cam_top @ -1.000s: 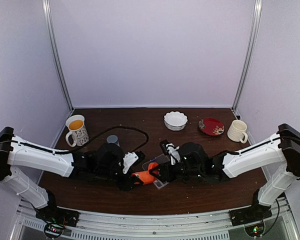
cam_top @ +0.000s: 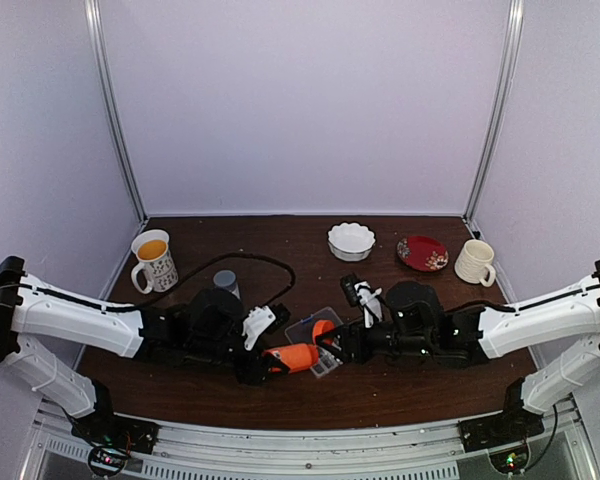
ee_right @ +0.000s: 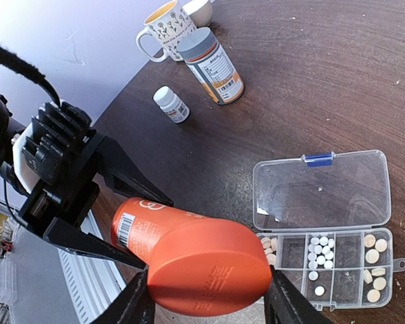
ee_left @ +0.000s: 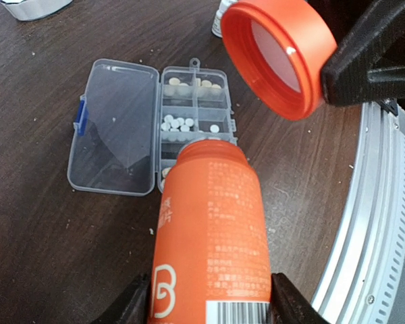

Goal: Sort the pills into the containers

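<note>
An orange bottle (ee_left: 212, 229) lies tilted in my left gripper (cam_top: 263, 366), which is shut on its body; its neck end points away in the left wrist view. My right gripper (cam_top: 332, 345) is shut on the orange cap (ee_right: 209, 266). In the left wrist view the cap (ee_left: 280, 57) hangs clear of the bottle, its open underside showing. Below both lies the clear pill box (ee_right: 324, 270), lid (ee_right: 320, 189) flipped open. Small white pills (ee_right: 320, 253) fill a middle compartment, one sits in another, and larger cream pills (ee_right: 372, 256) lie in outer ones.
Behind the left arm stand a grey-capped bottle (ee_right: 212, 65), a small white bottle (ee_right: 171, 104) and a patterned mug (cam_top: 154, 262). At the back are a white bowl (cam_top: 351, 241), a red plate (cam_top: 423, 253) and a cream mug (cam_top: 475, 263). The table's front is clear.
My right gripper has moved right with the cap, away from the bottle, and a gap has opened between them. The left arm has hardly moved.
</note>
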